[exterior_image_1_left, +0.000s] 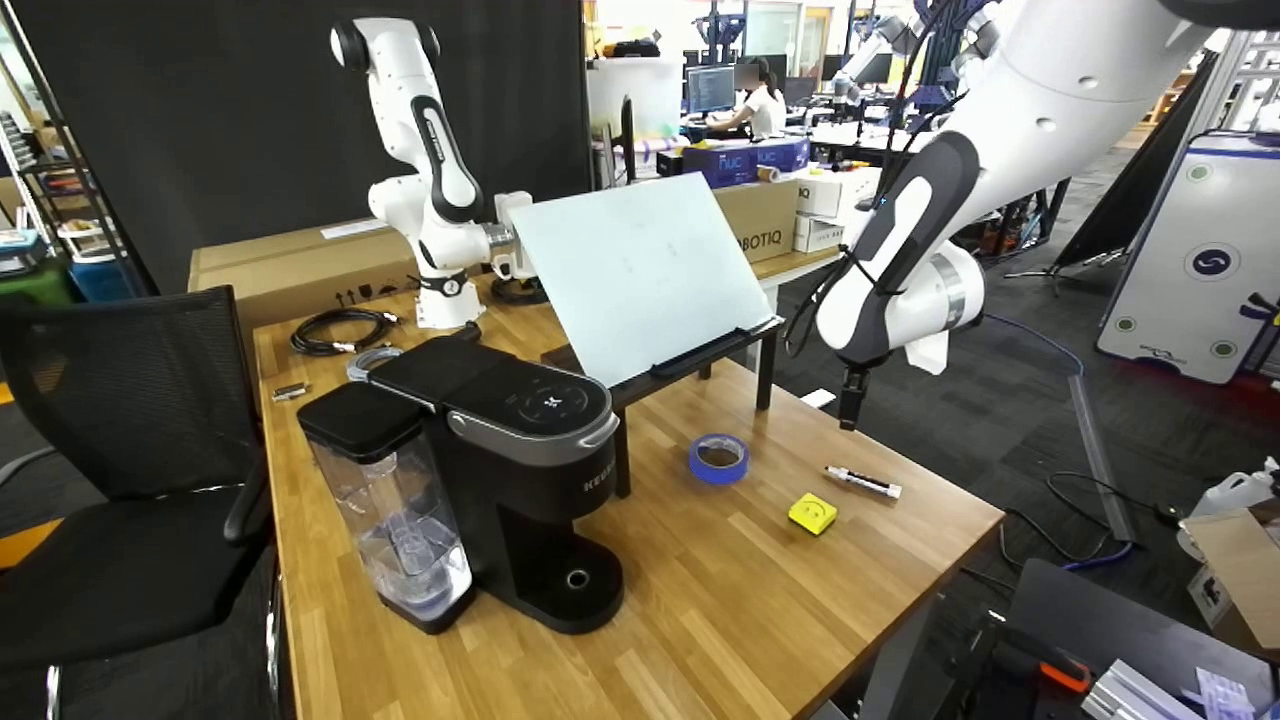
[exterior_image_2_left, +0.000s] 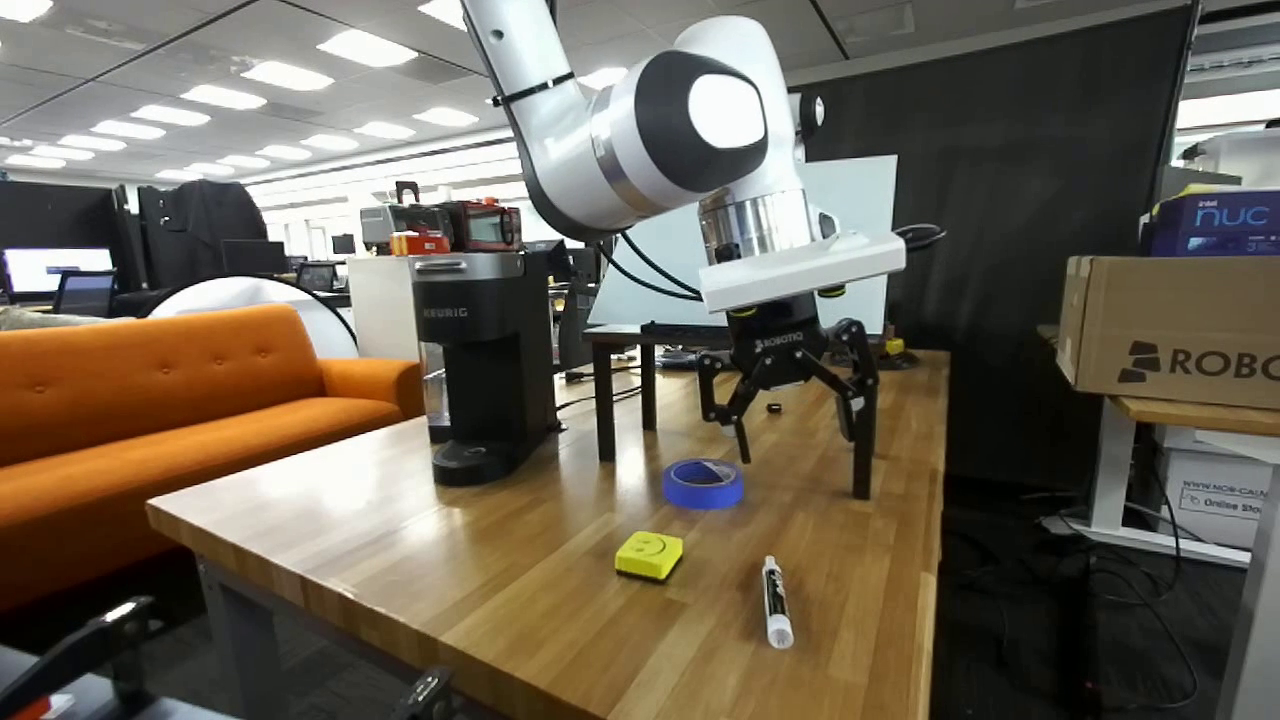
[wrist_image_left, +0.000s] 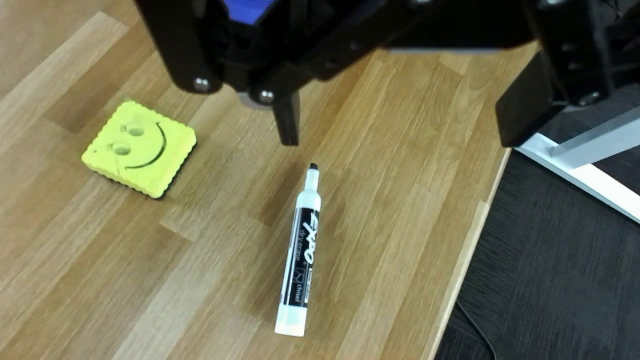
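Note:
A white Expo marker with a black label (wrist_image_left: 300, 258) lies flat on the wooden table, close to the table's right edge in the wrist view. To its left is a yellow smiley-face eraser (wrist_image_left: 141, 147). Farther back rests a roll of blue tape (exterior_image_2_left: 703, 485), lying flat. My gripper (exterior_image_2_left: 801, 478) hangs above the table beyond the marker, its fingers wide apart and nothing between them. In the wrist view one dark fingertip (wrist_image_left: 288, 123) shows just past the marker's black tip, apart from it.
A black Keurig coffee maker (exterior_image_1_left: 528, 414) with a clear water tank stands on the table's left. Behind the tape, a whiteboard (exterior_image_1_left: 648, 276) leans on a dark low stand (exterior_image_2_left: 607, 402). Bare tabletop (exterior_image_1_left: 708, 600) lies in front of the eraser.

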